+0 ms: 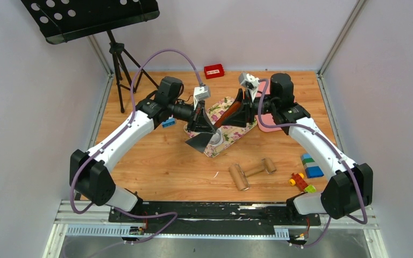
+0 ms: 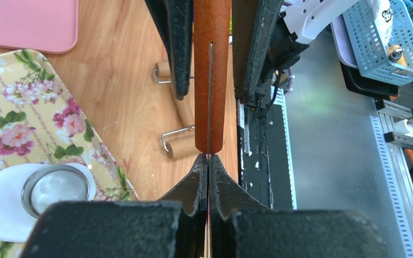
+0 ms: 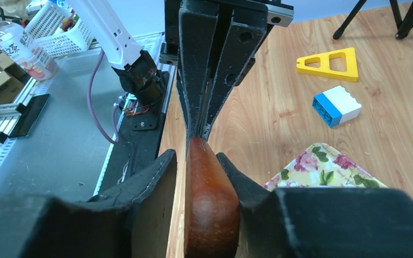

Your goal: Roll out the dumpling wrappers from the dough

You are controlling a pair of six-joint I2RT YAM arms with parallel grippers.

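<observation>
A spatula with a grey triangular blade point(image 1: 200, 142) and a brown wooden handle point(image 2: 209, 80) is up above the floral board point(image 1: 229, 107). My left gripper is shut on its thin metal just below the handle. Around the handle stand the fingers point(image 2: 180, 51) of my right gripper, part open, with a gap on at least one side. On the board lies a flat white round of dough point(image 2: 2, 207), with a metal ring point(image 2: 56, 188) resting on it. A wooden roller point(image 1: 239, 177) lies on the table nearer the front.
Behind the right gripper is a pink tray point(image 1: 271, 122). Toy blocks point(image 1: 312, 165) and a toy car point(image 1: 302, 184) lie at the right, with a blue-and-white block point(image 3: 337, 106) at the left. A red box point(image 1: 214, 71) sits at the back. The table's front left is clear.
</observation>
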